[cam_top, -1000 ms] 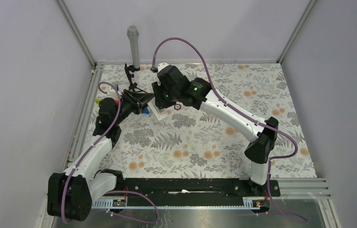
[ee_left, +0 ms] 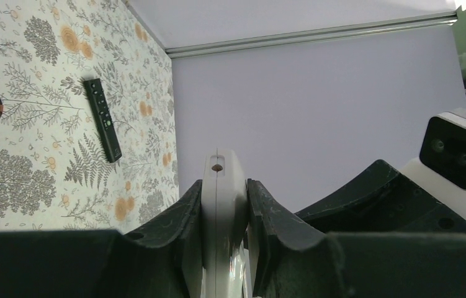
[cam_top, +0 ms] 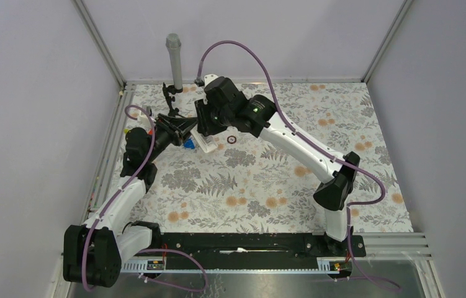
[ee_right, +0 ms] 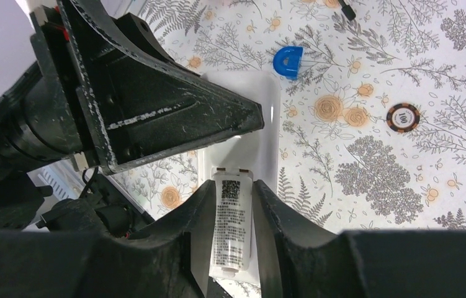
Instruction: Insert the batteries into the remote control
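Observation:
My left gripper is shut on a white remote control (ee_left: 224,230), seen end-on in the left wrist view. In the right wrist view the remote (ee_right: 268,149) is face down with a printed white cover over its battery bay. The white printed cover shows over the bay, with small metal contacts at its upper end. My right gripper is over the bay, its two fingertips apart on either side of the printed cover. Nothing clearly shows gripped there. No loose battery is plainly visible.
On the patterned table lie a blue piece (ee_right: 288,62), a poker chip (ee_right: 403,118) and a long black object with buttons (ee_left: 102,119). A grey post (cam_top: 175,62) stands at the back left. The right and front of the table are clear.
My right gripper has shifted toward the back of the table and a little left. The left arm and the remote have barely moved.

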